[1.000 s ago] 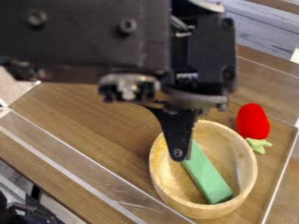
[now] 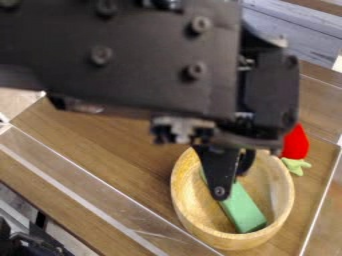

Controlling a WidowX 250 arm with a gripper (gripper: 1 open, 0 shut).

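My black gripper (image 2: 221, 150) fills the top and middle of the camera view, very close, with a dark finger reaching down over a wooden bowl (image 2: 191, 198). Inside the bowl lies a green bar (image 2: 242, 210), its upper end partly hidden behind the finger. The fingers are open; the second finger cannot be made out clearly.
A red plush object with pale green leaves (image 2: 297, 140) lies behind the bowl on the right. The wooden board (image 2: 94, 155) is clear at left, edged by a transparent rim. A white surface shows at top right.
Compared with a second ago, my gripper has moved right and slightly down, covering more of the red object and the green bar.
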